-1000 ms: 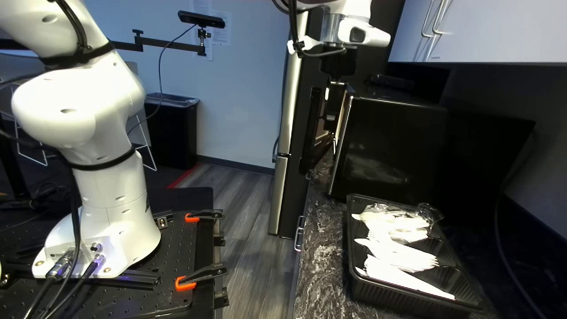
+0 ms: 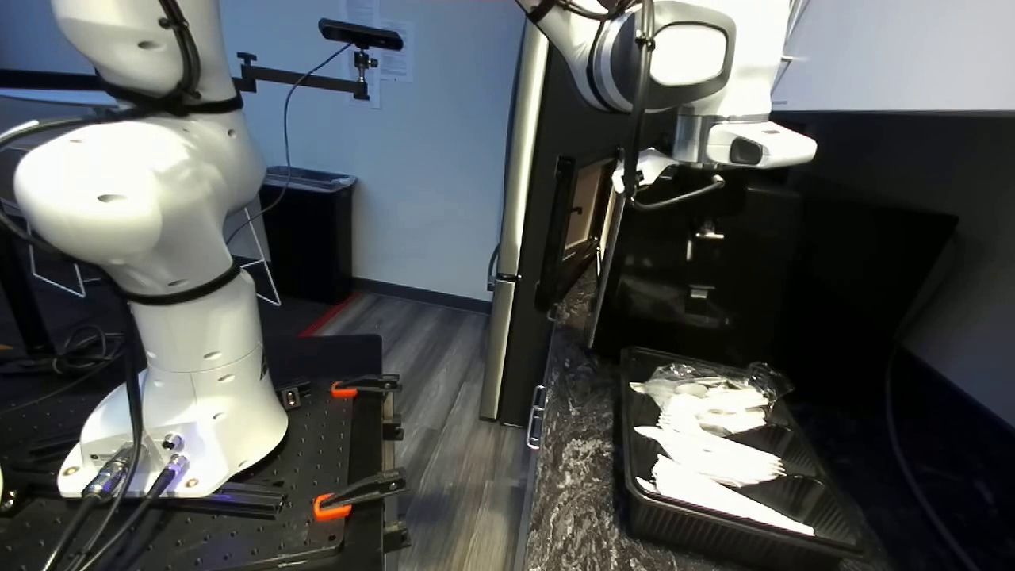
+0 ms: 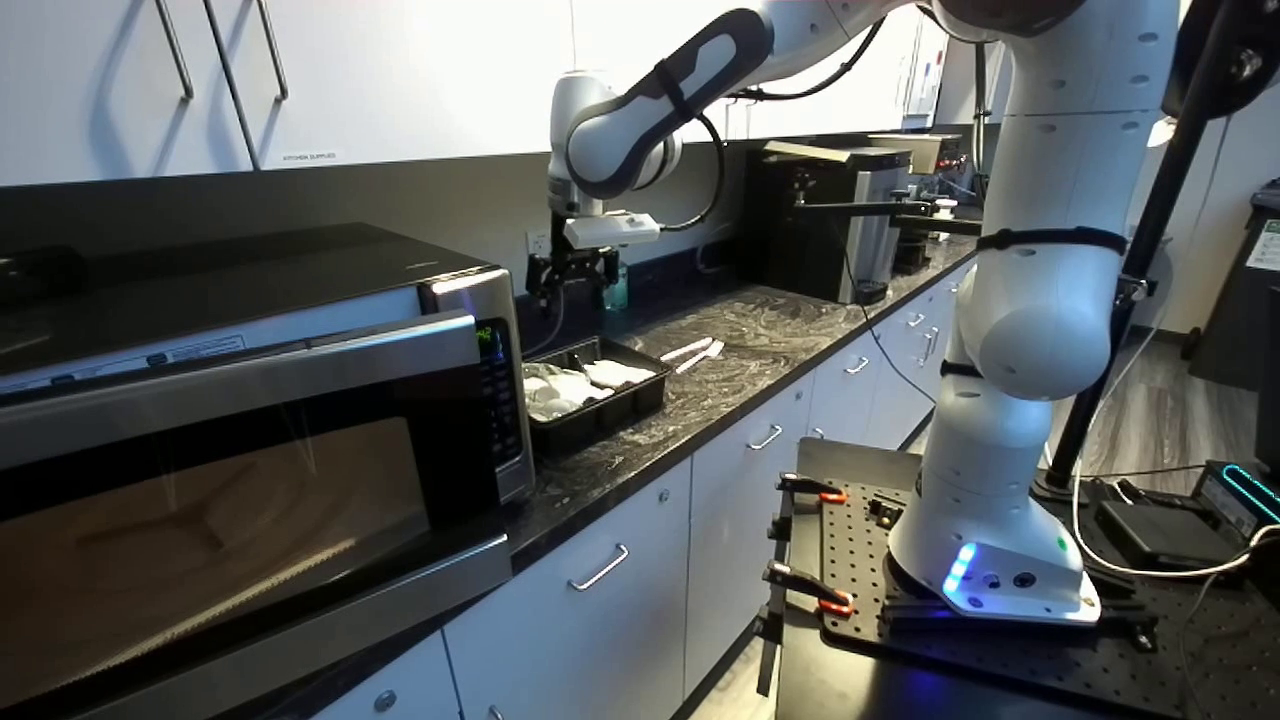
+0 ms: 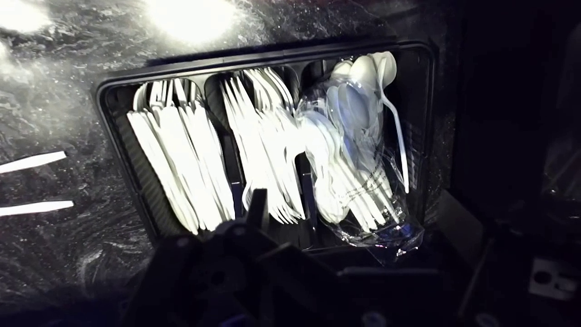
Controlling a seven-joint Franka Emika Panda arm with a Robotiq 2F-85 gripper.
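Observation:
My gripper (image 3: 577, 295) hangs above the black cutlery tray (image 3: 608, 412), clear of it, with its fingers spread and nothing between them. From the wrist view, the tray (image 4: 188, 67) has compartments of white plastic utensils. Knives and forks (image 4: 182, 158) fill the left one, forks (image 4: 261, 141) the middle one. On the right, spoons (image 4: 356, 106) lie partly inside a clear plastic bag (image 4: 400, 237). One dark finger (image 4: 260, 210) overlaps the tray's near side in that view. Two white utensils (image 3: 696, 354) lie on the counter beside the tray.
A microwave (image 3: 258, 360) stands beside the tray, its door (image 3: 240, 504) swung open. White cabinets (image 3: 408, 72) hang above the counter. Farther along, a dark appliance (image 3: 816, 222) and a bottle (image 3: 617, 288) stand near the wall. The countertop (image 3: 768, 318) between tray and appliance is largely bare.
In exterior view 1 my arm and gripper have moved right and lower, away from the microwave door's edge to above the counter. The tray and its utensils look unchanged.

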